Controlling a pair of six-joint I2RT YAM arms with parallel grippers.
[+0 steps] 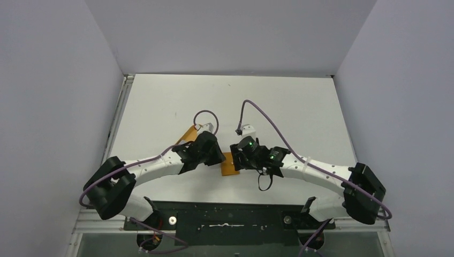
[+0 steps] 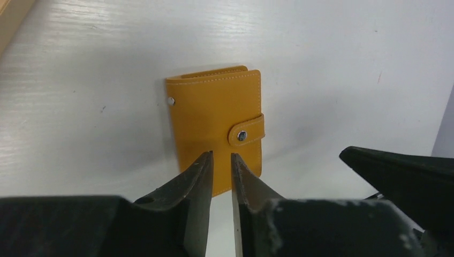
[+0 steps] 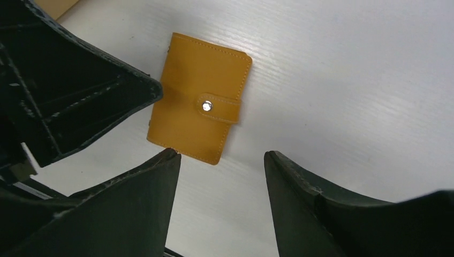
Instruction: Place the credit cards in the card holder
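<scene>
The orange-brown card holder [image 2: 206, 112] lies flat on the white table, its snap strap fastened on the right side in the left wrist view. From the right wrist view the same holder [image 3: 198, 80] shows whole, beyond the fingers. My left gripper hovers above the holder's near part, its fingers a narrow gap apart with nothing between them. Just right of the holder, my right gripper stands wider, part open and empty. No credit cards can be made out in any view.
A tan tray [image 1: 187, 135] sits behind the left arm, mostly covered by it; its contents are hard to see. The two grippers are close together over the holder. Bare table [image 1: 300, 112] extends behind and to the right.
</scene>
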